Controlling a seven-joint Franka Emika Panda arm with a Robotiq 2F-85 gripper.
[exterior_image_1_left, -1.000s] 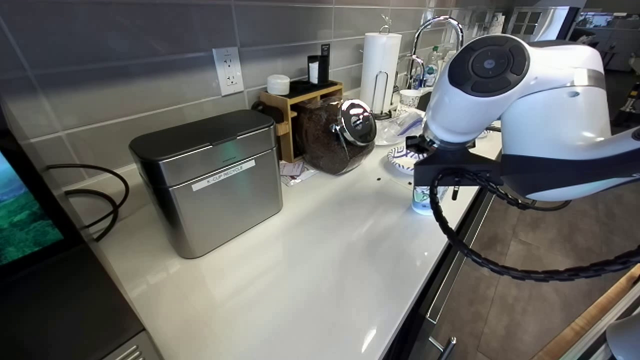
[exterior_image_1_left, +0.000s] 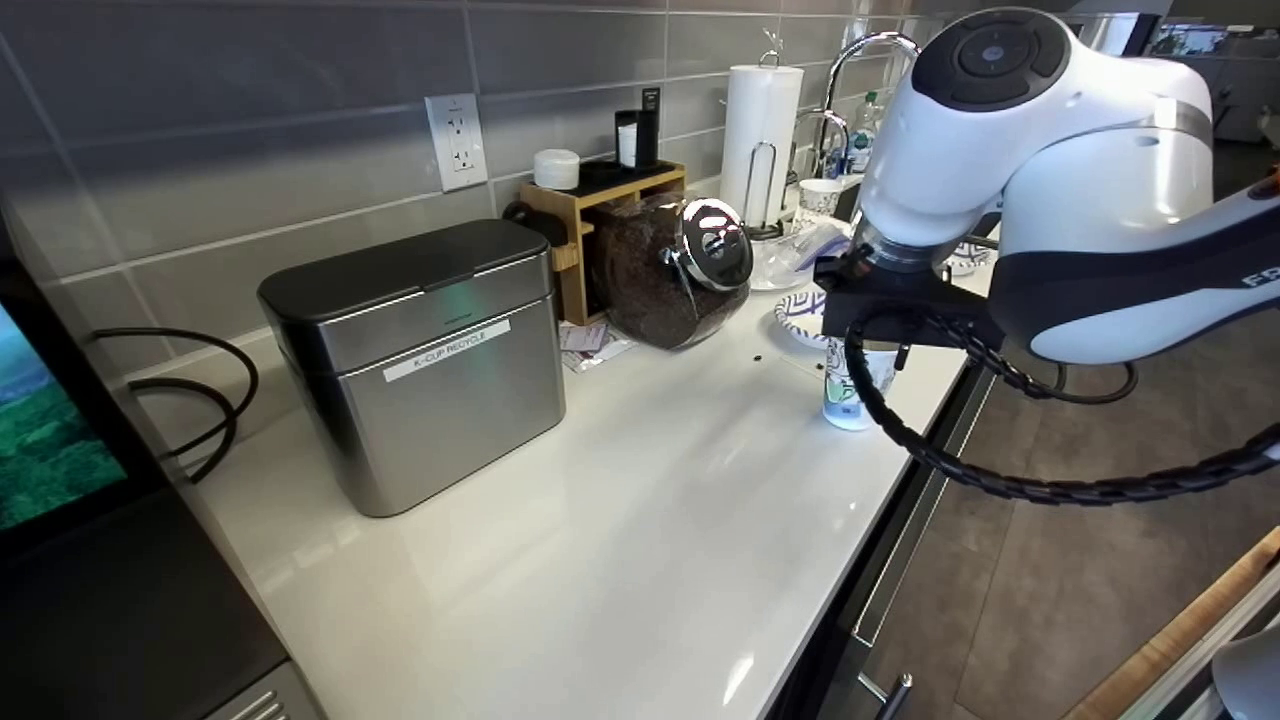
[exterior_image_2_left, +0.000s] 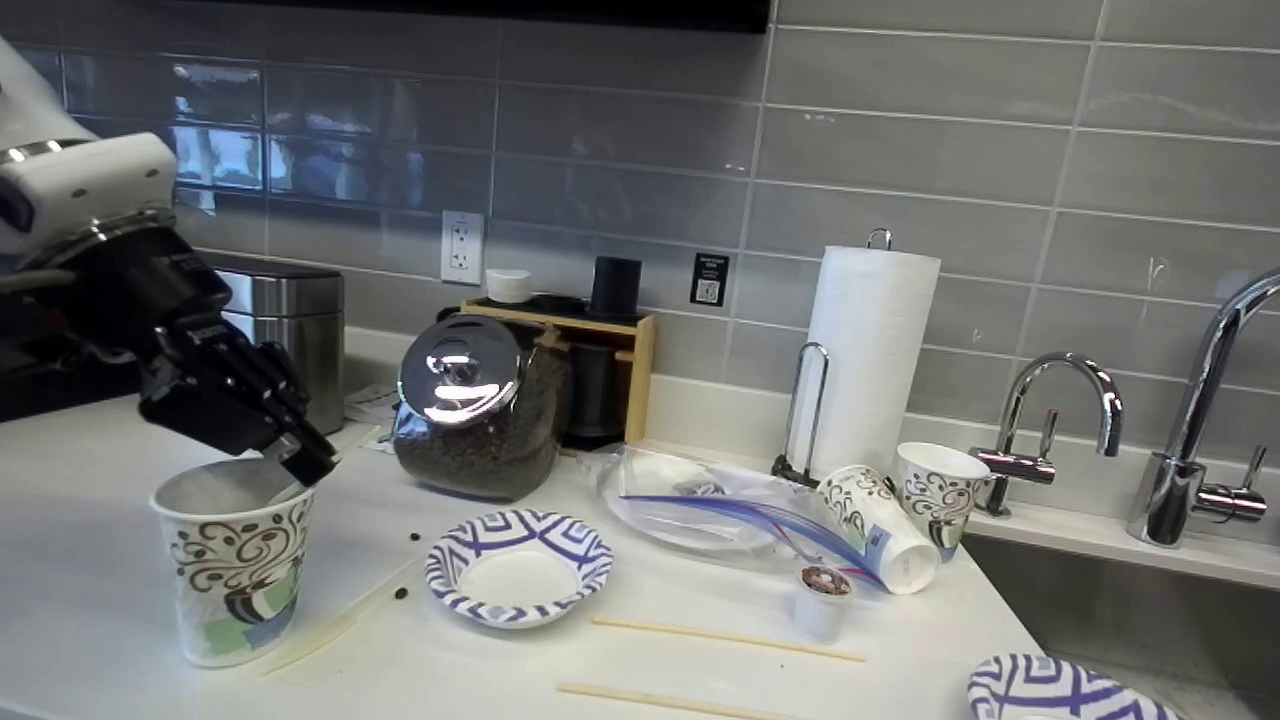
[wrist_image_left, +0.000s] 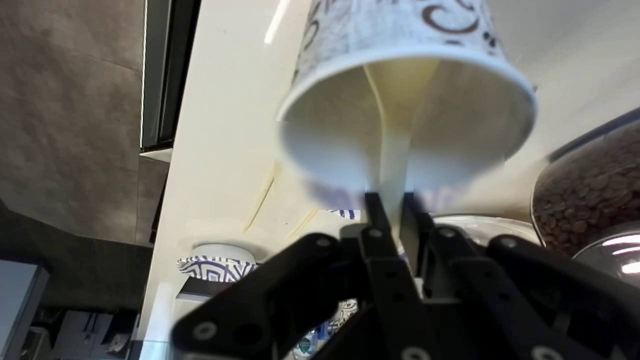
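A patterned paper cup (exterior_image_2_left: 239, 576) stands upright on the counter, at the left in exterior view 2. Just above its rim is my gripper, shut on the handle of a pale spoon (wrist_image_left: 394, 144). In the wrist view the spoon's wide end reaches down inside the cup, near its inner wall. Whether it touches the cup's bottom cannot be seen. In exterior view 1 the arm hides the fingers, and only the lower part of the cup shows beneath it.
A patterned bowl (exterior_image_2_left: 518, 569), thin wooden sticks (exterior_image_2_left: 727, 640) and a small pod (exterior_image_2_left: 822, 604) lie right of the cup. Behind stand a bean jar (exterior_image_2_left: 482, 408) and a paper towel roll (exterior_image_2_left: 866, 360). In exterior view 1, clear counter lies before the steel bin (exterior_image_1_left: 414, 366).
The upper arm and wrist have risen, uncovering more of the cup in exterior view 1. The cup stands in the same place.
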